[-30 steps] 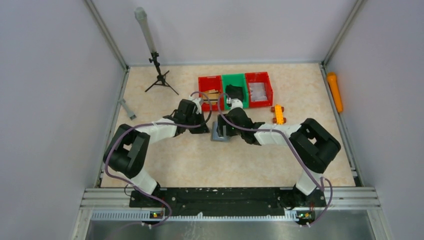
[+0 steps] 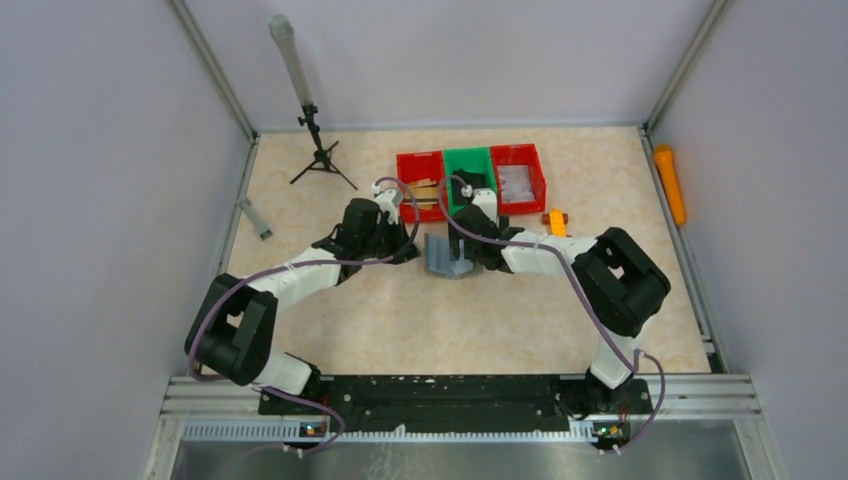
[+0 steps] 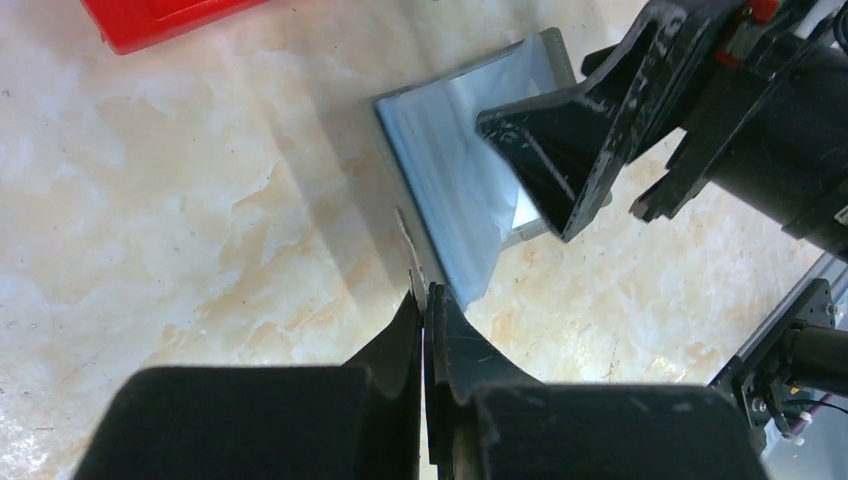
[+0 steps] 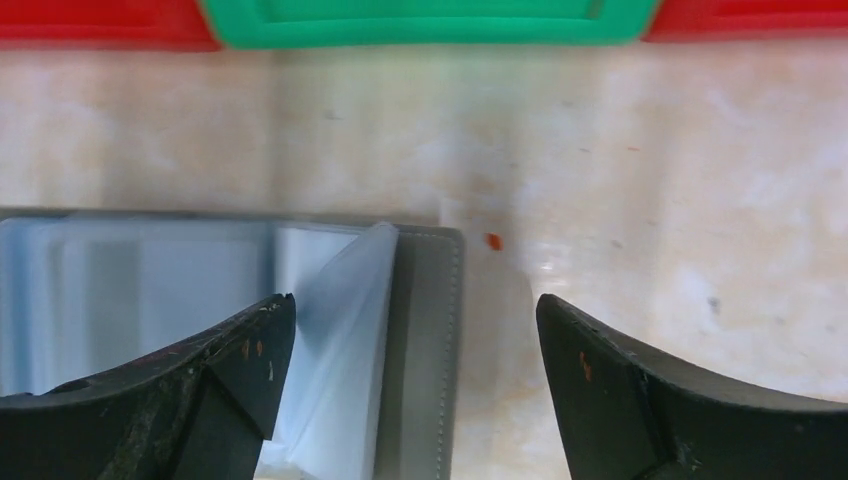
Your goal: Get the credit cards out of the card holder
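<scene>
The grey card holder [image 2: 442, 258] lies on the table between the grippers, its translucent bluish sleeves [image 3: 450, 180] spread over it, some white showing beneath. My right gripper is open over the holder's right part: in the right wrist view one finger is over the sleeves, the other beside the stitched grey edge [image 4: 425, 380] over bare table. My left gripper is shut just left of the holder; a thin pale strip shows at its tips, and I cannot tell what it is.
Behind the holder are red [image 2: 420, 160], green [image 2: 466, 156] and red [image 2: 516, 152] bins with items inside. A yellow toy [image 2: 557, 225] stands to the right, a tripod [image 2: 320, 155] at the back left. The front of the table is clear.
My right gripper has moved rightward and slightly back over the holder, uncovering more of it in the top view. My left arm has pulled slightly leftward.
</scene>
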